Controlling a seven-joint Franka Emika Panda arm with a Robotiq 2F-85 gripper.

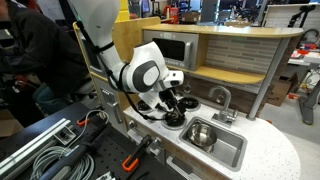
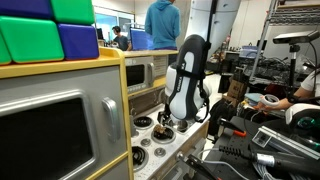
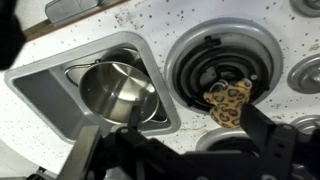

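A leopard-patterned piece, apparently cloth, lies on the lower side of a black coil burner in the wrist view. Its lower end reaches toward the burner's near rim. My gripper is open above the stove, its two dark fingers wide apart at the bottom of that view, with nothing held between them. From the first exterior side, the gripper hangs low over the front burner and largely covers the piece there. In the second exterior view the patterned piece shows as a small brownish patch on the stove.
A metal pot stands in the sink, left of the burner in the wrist view. A faucet rises behind the sink. Shelf and microwave stand behind the stove. White counter is clear at right.
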